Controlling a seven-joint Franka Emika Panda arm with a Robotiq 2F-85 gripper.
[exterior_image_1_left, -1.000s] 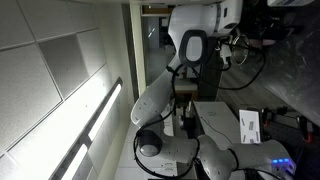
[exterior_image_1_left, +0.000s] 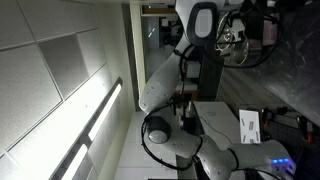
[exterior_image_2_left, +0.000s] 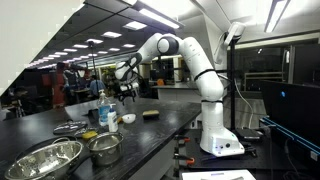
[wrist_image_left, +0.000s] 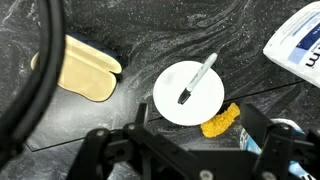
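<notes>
My gripper is open above the dark counter, its fingers spread at the lower part of the wrist view with nothing between them. Below and ahead lies a round white dish (wrist_image_left: 174, 108), and a white and grey marker (wrist_image_left: 198, 78) with a dark end rests in it. A crumpled orange-yellow item (wrist_image_left: 220, 121) touches the dish's lower right edge. To the left sits an open case (wrist_image_left: 87, 75), tan inside with a dark blue edge. In exterior view 2 the gripper (exterior_image_2_left: 127, 95) hangs over the counter, above the white dish (exterior_image_2_left: 129, 118).
A white bottle (wrist_image_left: 296, 43) with a blue label lies at the upper right. A blue and white container (wrist_image_left: 276, 138) is partly hidden by the gripper's right finger. Metal pots (exterior_image_2_left: 105, 149) and a large bowl (exterior_image_2_left: 45, 160) stand nearer in exterior view 2.
In exterior view 1 the upper arm links and their cable have shifted and turned slightly. The arm's base has stayed in place.
</notes>
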